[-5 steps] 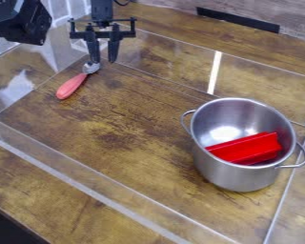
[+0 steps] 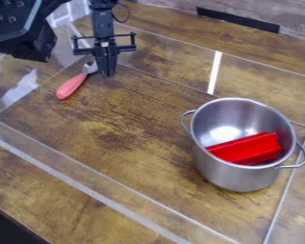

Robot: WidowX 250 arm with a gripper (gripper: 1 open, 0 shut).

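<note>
My gripper (image 2: 106, 65) hangs low over the table at the upper left, its fingers close together and shut, with nothing visible between them. Just to its left lies a utensil (image 2: 71, 85) with a pink-red handle and a grey head near my fingertips; whether they touch is unclear. A steel pot (image 2: 240, 172) with two handles stands at the right, holding a red block (image 2: 246, 147).
The wooden table (image 2: 130, 162) is clear across the middle and foreground, with pale tape strips on it. A large dark shape (image 2: 18, 29) fills the upper left corner.
My gripper has come down lower toward the table beside the utensil's head. The pot and utensil look unchanged.
</note>
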